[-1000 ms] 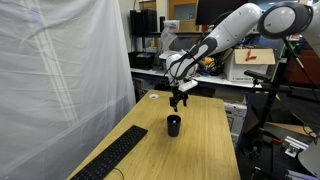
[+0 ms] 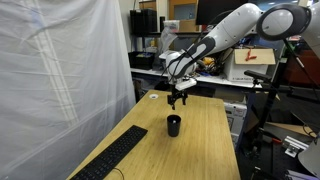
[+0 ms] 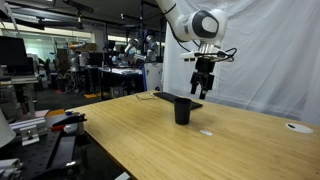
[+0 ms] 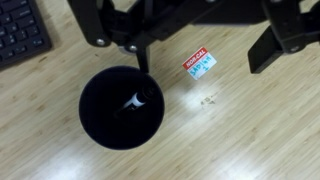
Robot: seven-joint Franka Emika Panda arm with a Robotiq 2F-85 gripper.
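Note:
A black cup [image 4: 121, 108] stands upright on the wooden table, seen from above in the wrist view. Something dark with a small white mark shows inside it. In exterior view 1 the same cup [image 2: 174, 126] is near the middle of the table, and exterior view 2 shows the cup [image 3: 182, 110] too. My gripper [image 2: 178, 102] hangs above the table just behind the cup, fingers open. One finger [image 4: 142, 55] overlaps the cup's rim in the wrist view; the other finger [image 4: 264, 52] is far to the right. Nothing is between them.
A black keyboard [image 2: 113, 153] lies on the left of the table. A red-and-white label [image 4: 199, 63] sticks to the tabletop beside the cup. A white sheet [image 2: 60, 80] hangs along the table's left side. The right and front of the table are clear.
Over the last second the arm and gripper have shifted only very slightly above the table. The cup and keyboard stay in place.

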